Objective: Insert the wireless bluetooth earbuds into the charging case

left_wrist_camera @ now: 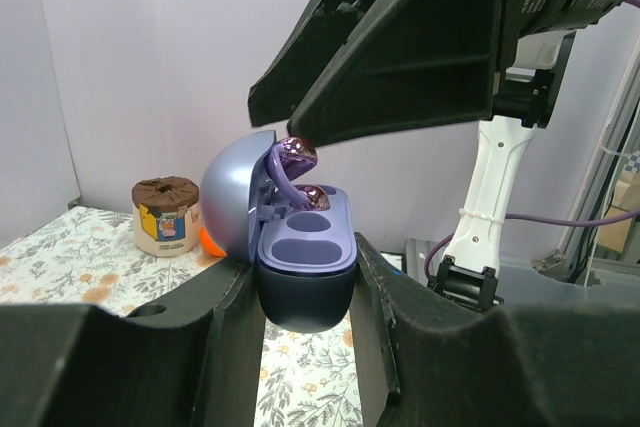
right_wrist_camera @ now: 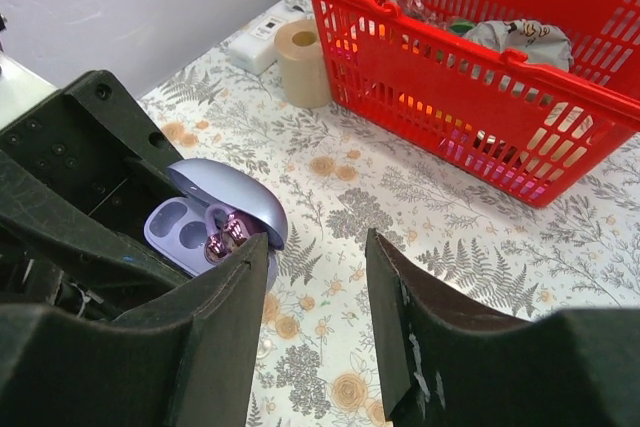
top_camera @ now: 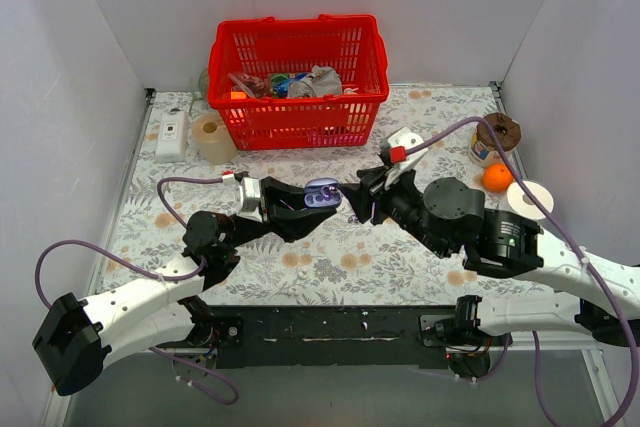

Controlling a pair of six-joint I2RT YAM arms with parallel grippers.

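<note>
The open charging case (left_wrist_camera: 310, 282), lavender with a rounded lid, is pinched by my left gripper (top_camera: 330, 208), its wells facing up. A clip-shaped earbud (left_wrist_camera: 283, 175), a purple band with two shiny dark-red ends, stands in the case beside the lid. Its lower end sits at a well; whether it is fully seated I cannot tell. Two wells in front look empty. My right gripper is part open, a gap between its fingers. In the left wrist view its fingertips (left_wrist_camera: 315, 122) hover right at the earbud's upper end; contact is unclear. In the right wrist view the earbud (right_wrist_camera: 228, 237) lies outside that gap.
A red basket (top_camera: 300, 130) of assorted items stands at the back. Beside it are a tape roll (top_camera: 212, 137) and a white power strip (top_camera: 171, 135). On the right sit a brown-topped tin (top_camera: 487, 150), an orange (top_camera: 497, 178) and a white roll (top_camera: 530, 200). The flowered tabletop's middle is mostly clear.
</note>
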